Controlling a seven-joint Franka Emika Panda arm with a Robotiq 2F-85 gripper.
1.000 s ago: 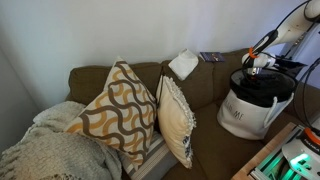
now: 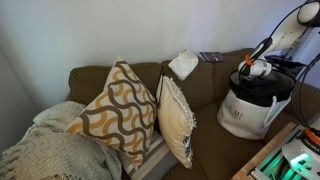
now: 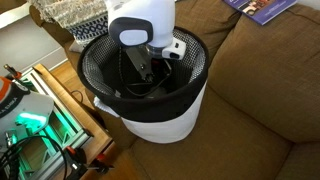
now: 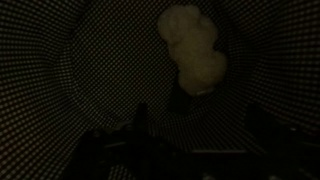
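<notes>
A round basket with a black mesh inside and a white outer wall (image 3: 165, 133) stands on the couch. My gripper (image 3: 150, 75) reaches down into it from above. In the wrist view the gripper is open, its dark fingers standing wide apart with nothing between them. Beyond the fingertips, toward the top of that dim view, lies a pale, lumpy, soft-looking thing (image 4: 192, 48) inside the basket. It is too dark to tell what it is. Neither exterior view shows this pale thing clearly.
Mesh walls surround my gripper closely. Along the brown couch (image 3: 262, 95) are a patterned pillow (image 2: 118, 112), a cream pillow (image 2: 175, 122) and a white cloth (image 2: 184, 64). A purple book (image 3: 262, 8) lies behind the basket. A wooden table edge (image 2: 268, 153) is near the robot's base.
Over the last second the arm's white wrist part has sunk a little and shifted slightly left at the basket's opening. The basket and pillows look unmoved.
</notes>
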